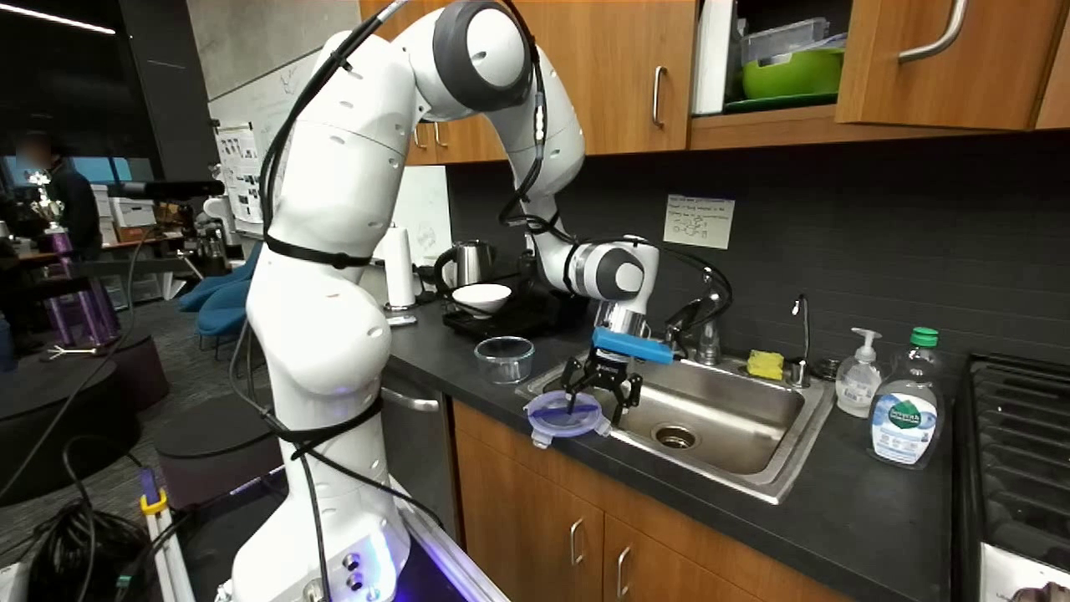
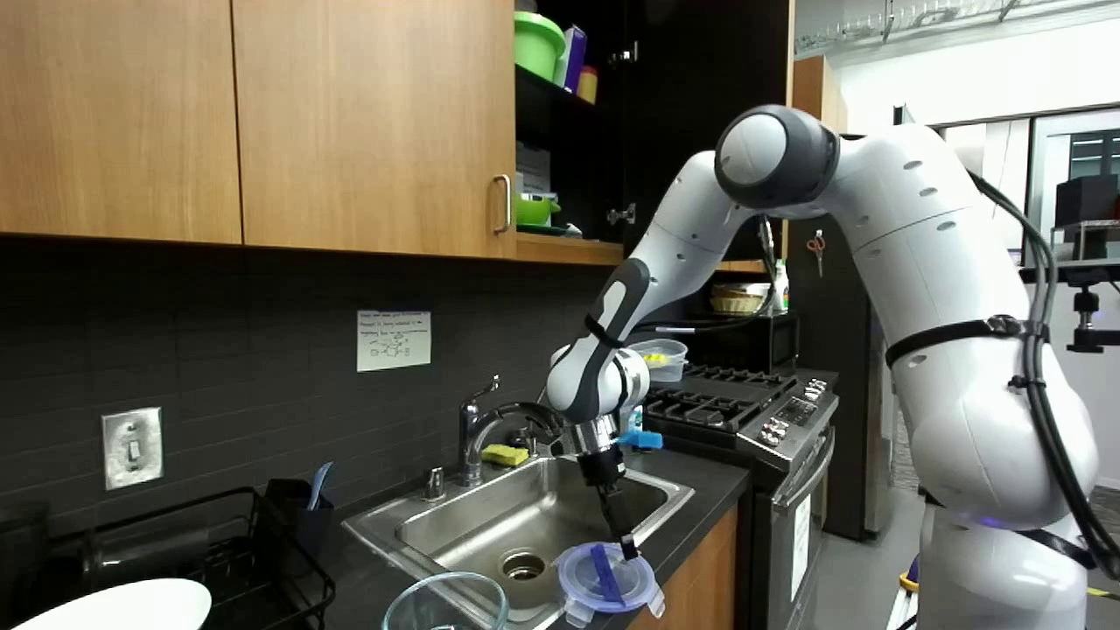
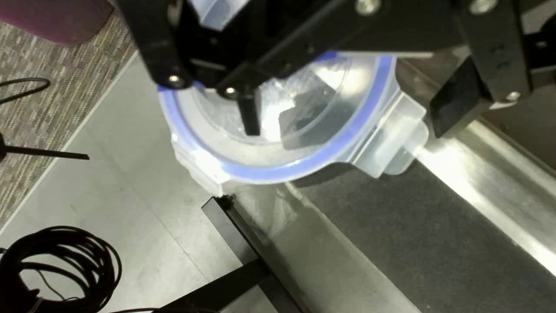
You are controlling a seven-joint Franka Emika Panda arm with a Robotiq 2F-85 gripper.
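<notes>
A round clear lid (image 1: pixel 551 425) with a blue rim and side clips lies flat at the counter's front edge, left of the sink. Across its top runs a dark blue bar-like piece (image 2: pixel 605 572). My gripper (image 1: pixel 596 405) points down over the lid's sink side, fingers apart. In the wrist view, one of its fingers (image 3: pixel 251 115) is over the lid; the other (image 3: pixel 461 99) is beyond its clip, on the sink side. Nothing shows held between them. Whether a fingertip touches the lid, I cannot tell. A clear glass bowl (image 1: pixel 504 365) stands behind the lid on the counter.
The steel sink (image 1: pixel 794 441) is to the right, with its faucet (image 2: pixel 472 441) behind. A yellow sponge (image 1: pixel 765 364), soap pump (image 1: pixel 858 386) and dish soap bottle (image 1: pixel 904 416) stand farther right. A white bowl (image 1: pixel 481 298) sits at the back left.
</notes>
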